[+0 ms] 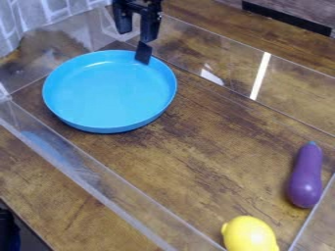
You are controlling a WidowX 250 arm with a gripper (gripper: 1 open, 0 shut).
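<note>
The black gripper (136,24) hangs at the top, just behind and above the far rim of a round blue plate (109,91). Its fingers are small and dark here, so whether they are open or shut is unclear. A purple eggplant (305,175) lies at the right, and a yellow lemon (249,233) sits at the bottom right, both well away from the gripper.
Clear plastic walls (66,162) border the wooden work surface (197,147). The middle and right of the surface between plate and eggplant are bare. A pale crumpled cloth or backdrop (26,25) stands at the upper left.
</note>
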